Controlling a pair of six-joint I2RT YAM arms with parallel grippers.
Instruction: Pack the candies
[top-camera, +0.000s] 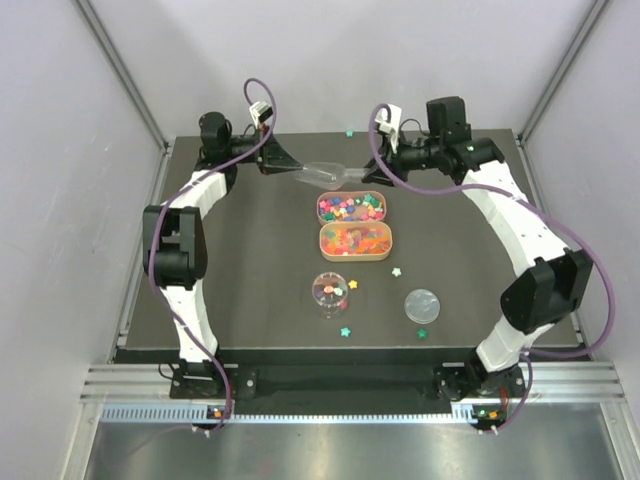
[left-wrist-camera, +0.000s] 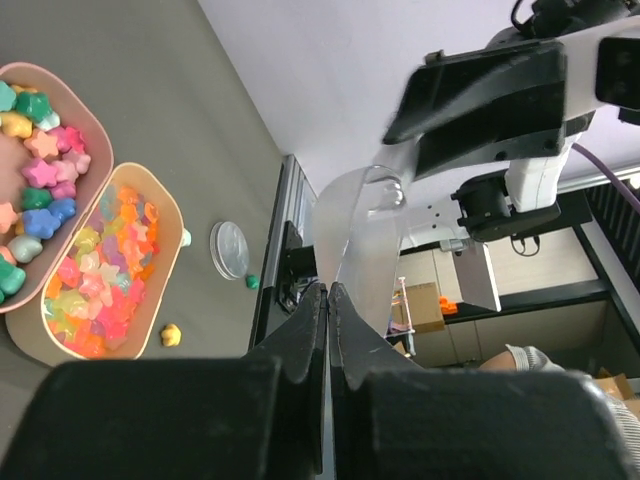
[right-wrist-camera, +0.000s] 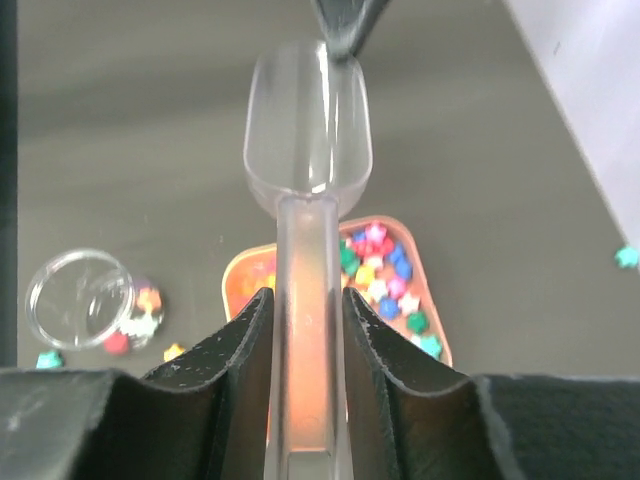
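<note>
A clear plastic scoop (top-camera: 325, 174) hangs level above the table, spanning the space between both grippers. At its left lip, my left gripper is shut, its fingertips meeting the thin rim. The scoop's handle (right-wrist-camera: 308, 390) runs between the fingers of my right gripper; whether they press on it cannot be told. No candy shows in the scoop. Below lie a box of mixed star candies (top-camera: 367, 214) and a box of orange-toned gummy candies (top-camera: 356, 255). A round clear jar (top-camera: 330, 290) near the front holds several candies.
The jar's clear lid (top-camera: 422, 306) lies flat at the front right. Stray candies dot the table, including a yellow one (top-camera: 353, 284), a white one (top-camera: 396, 271) and a teal one (top-camera: 345, 331). Table areas left and right of the boxes are clear.
</note>
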